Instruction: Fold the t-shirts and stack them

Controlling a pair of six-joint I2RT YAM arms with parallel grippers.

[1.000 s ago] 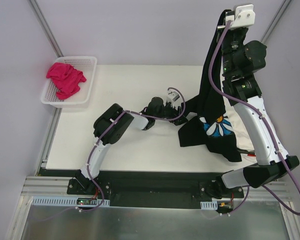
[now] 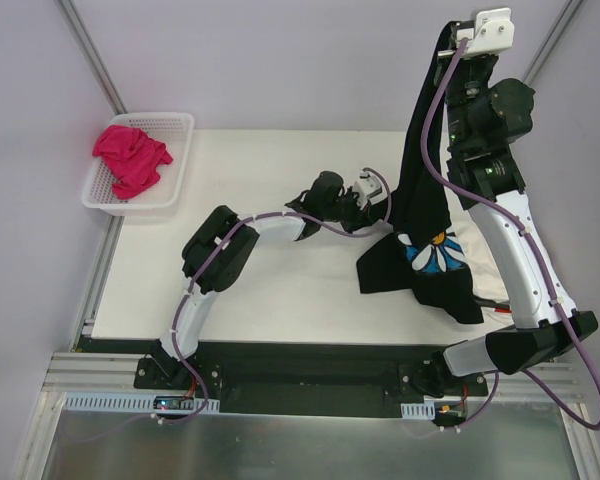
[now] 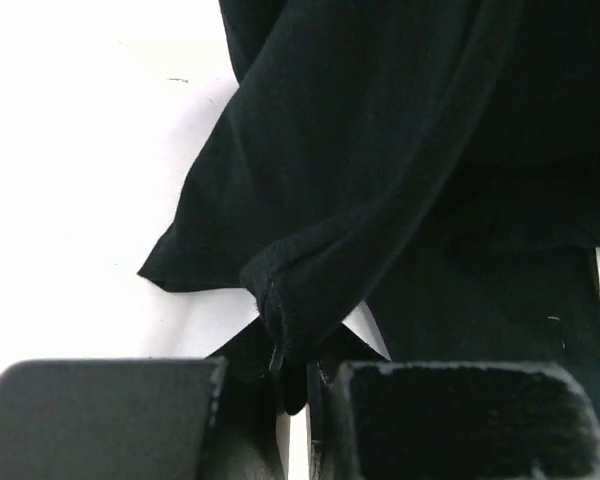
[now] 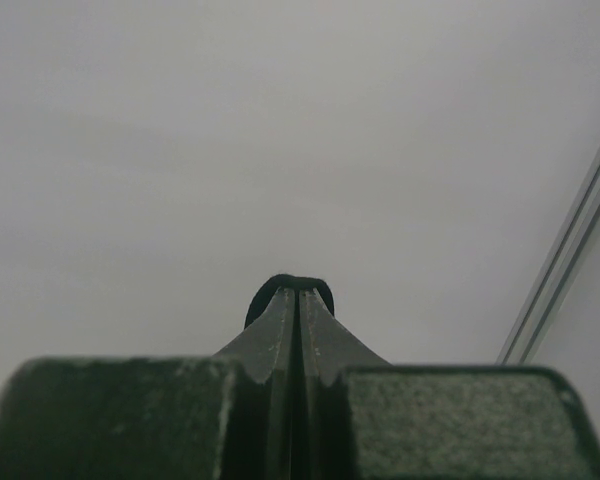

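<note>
A black t-shirt (image 2: 420, 275) with a blue-and-white flower print hangs from my right gripper (image 2: 448, 52), raised high at the back right; its lower part lies on the table. In the right wrist view a bit of black cloth shows at the tips of the shut right gripper. My left gripper (image 2: 376, 205) is low at the shirt's left edge, shut on a narrow fold of it (image 3: 290, 340), as the left wrist view shows.
A white basket (image 2: 165, 205) holding red cloth (image 2: 130, 160) stands at the back left. Pale fabric (image 2: 480, 260) lies at the right, under the black shirt. The table's left and middle are clear.
My left gripper has risen and shifted slightly toward the back right, with the shirt's edge at it. The right arm stays where it was.
</note>
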